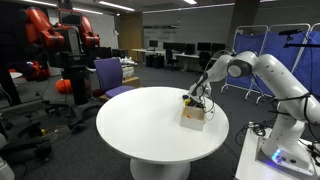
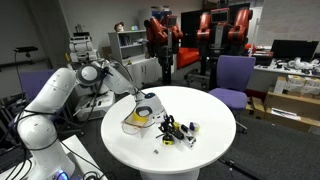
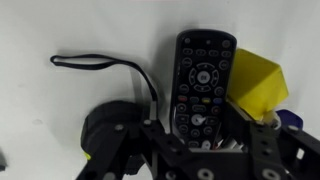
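A black remote control [image 3: 204,85] lies on the white surface in the wrist view, its upper part in plain sight. The lower end runs down between the fingers of my gripper, which are spread on either side of it. Some light space shows on its left side; contact on the right is hard to judge. In exterior view 2 my gripper [image 2: 168,124] is low over a cluster of small objects, and the remote cannot be made out there.
A yellow block [image 3: 256,83] sits close against the remote's right side. To the left lies a dark round object [image 3: 108,130] and a black strap [image 3: 95,65]. An open cardboard box [image 1: 192,119] stands beside the arm. Much of the round table [image 1: 135,115] is bare.
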